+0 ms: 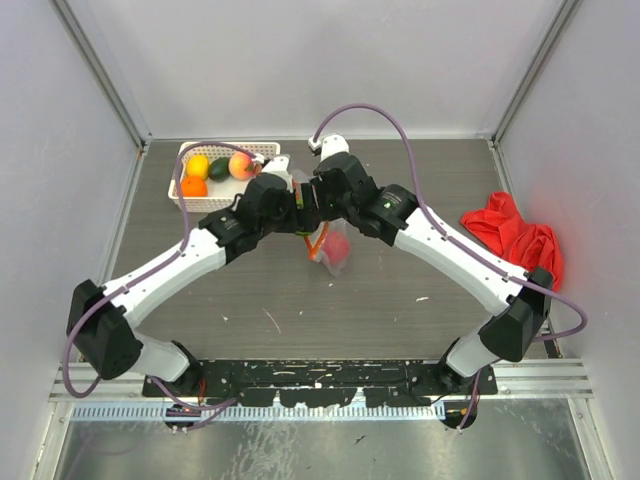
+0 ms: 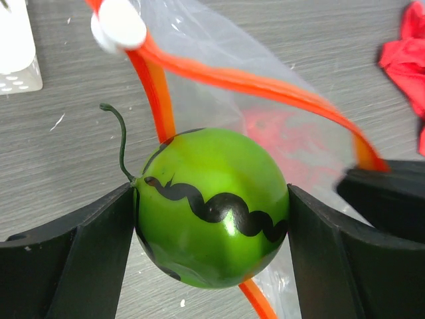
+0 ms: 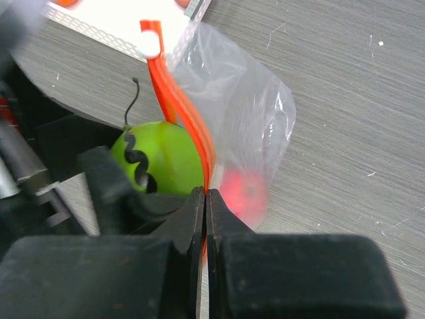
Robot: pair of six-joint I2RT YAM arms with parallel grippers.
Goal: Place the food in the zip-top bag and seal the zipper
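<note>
The clear zip bag (image 1: 331, 262) with an orange zipper stands mid-table, a pinkish-red food (image 1: 337, 246) low inside it. A white slider (image 2: 123, 25) sits at one end of its zipper. At the bag's mouth is a round green food (image 2: 212, 209) with dark wavy stripes and a thin stem. My left gripper is open, its fingers on either side of the green food. How deep that food sits in the bag, I cannot tell. My right gripper is shut on the bag's orange-edged rim. In the top view both grippers largely cover the mouth.
A white basket (image 1: 205, 204) at the back left holds an orange (image 1: 194, 186), a yellow fruit (image 1: 198, 165), a dark green one (image 1: 219, 169) and a peach (image 1: 241, 166). Red cloth (image 1: 512, 240) lies at the right. The front of the table is free.
</note>
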